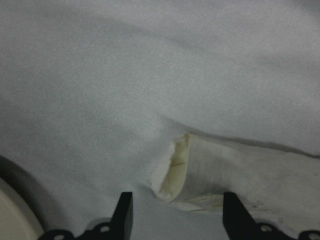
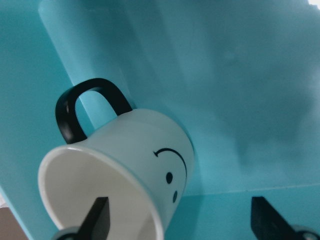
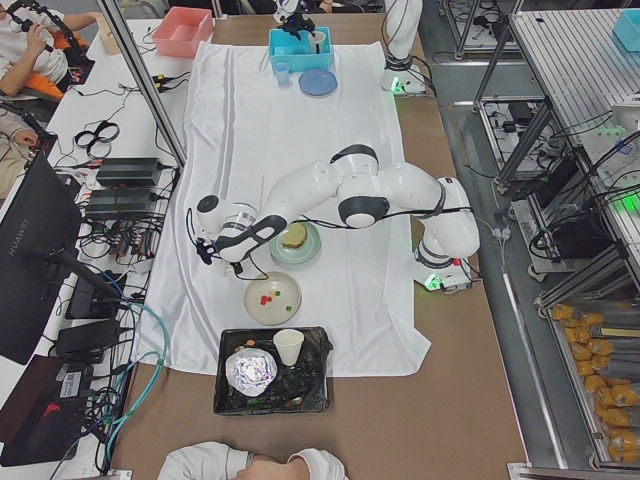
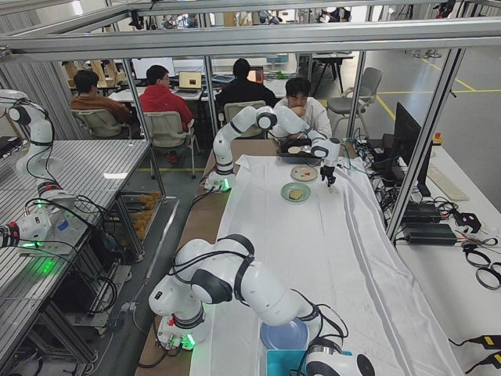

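Note:
My left gripper stands open low over the white cloth (image 1: 100,75), near a white folded paper wrap (image 1: 250,180) whose open end lies just beyond the fingertips. A beige plate rim (image 1: 12,215) shows at its lower left. In the camera left view that arm reaches over the cloth beside the green plate (image 3: 310,250) with a yellow item on it. My right gripper is open inside the blue bin (image 2: 240,75), over a white mug (image 2: 135,145) standing upright, with a black handle and a face drawing.
A beige plate (image 3: 260,305) with small colored pieces and a black tray (image 3: 230,400) with a cup and foil item sit near the front. A blue plate (image 3: 318,82) and blue cup (image 3: 282,72) stand by the bin. Mid-cloth is clear.

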